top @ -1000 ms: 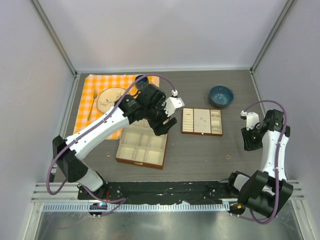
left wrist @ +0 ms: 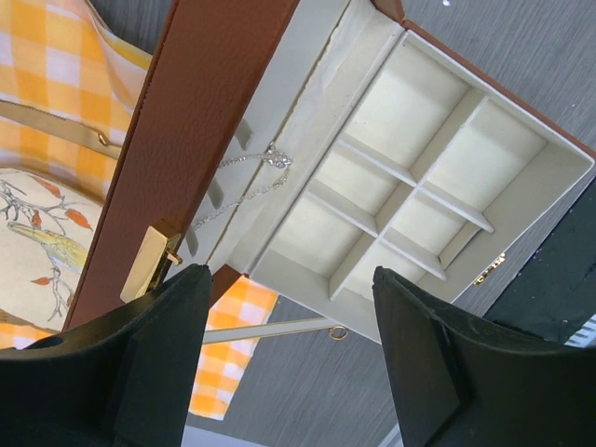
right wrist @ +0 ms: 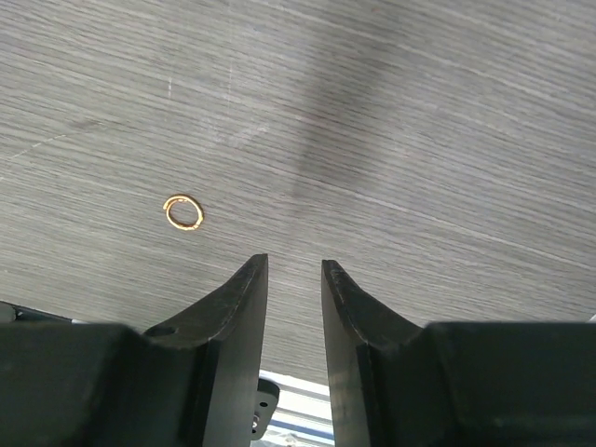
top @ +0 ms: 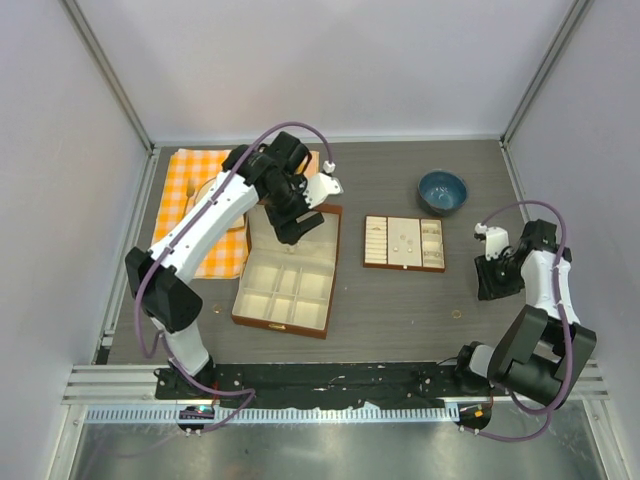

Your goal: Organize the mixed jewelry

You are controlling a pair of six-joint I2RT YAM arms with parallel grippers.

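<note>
A brown jewelry box (top: pixel 284 320) with cream compartments (left wrist: pixel 422 149) lies open at centre-left. My left gripper hangs open over its back part, where a silver chain (left wrist: pixel 257 158) lies by the lid, with nothing between the fingers. A flat jewelry tray (top: pixel 404 242) with small pieces sits to its right. A gold ring (right wrist: pixel 183 212) lies on bare table near my right gripper, which is open and empty at the table's right side. Another gold ring (left wrist: pixel 337 332) lies left of the box.
A blue bowl (top: pixel 442 192) stands at back right. A checked orange cloth (top: pixel 170 226) with a decorated plate covers the back left, partly hidden by the left arm. The table between tray and front edge is clear.
My left arm has moved back and left over the box's upper part. The right arm has shifted slightly, its upper links raised toward the back.
</note>
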